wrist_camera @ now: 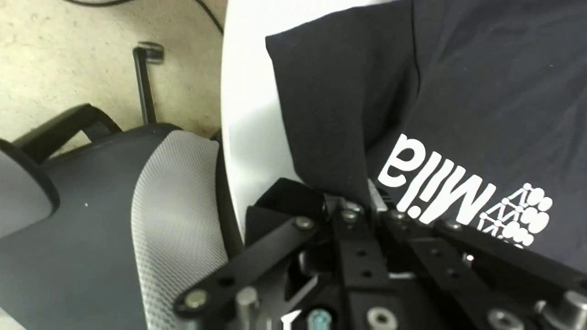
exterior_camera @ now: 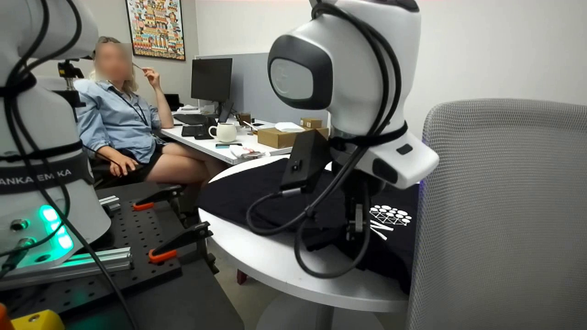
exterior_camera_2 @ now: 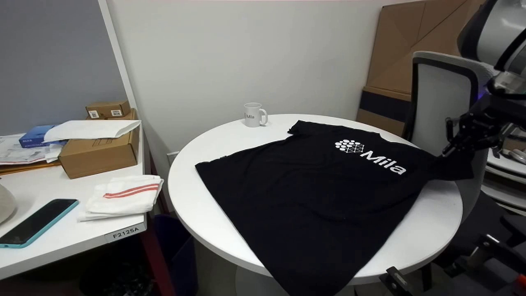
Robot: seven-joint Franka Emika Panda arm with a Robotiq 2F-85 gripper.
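Observation:
A black T-shirt [exterior_camera_2: 296, 197] with a white Mila print [exterior_camera_2: 383, 163] is spread over the round white table [exterior_camera_2: 197, 135]. One part of it hangs past the table's front edge. In the wrist view my gripper is shut on the shirt's cloth [wrist_camera: 335, 110], beside the print. A fold of fabric runs up from between the fingers, and a sleeve-like flap lies toward the table rim. Exterior view 2 has the gripper [exterior_camera_2: 447, 149] at the right side, with the pinched cloth raised near the table edge. How much fabric is held is hidden.
A white mug [exterior_camera_2: 252, 115] stands at the table's back. A grey mesh chair [exterior_camera: 501, 220] is close to the table on the gripper's side. The desk [exterior_camera_2: 74, 249] at left carries boxes, a folded towel [exterior_camera_2: 123, 195] and a phone. Someone sits beyond the robot base.

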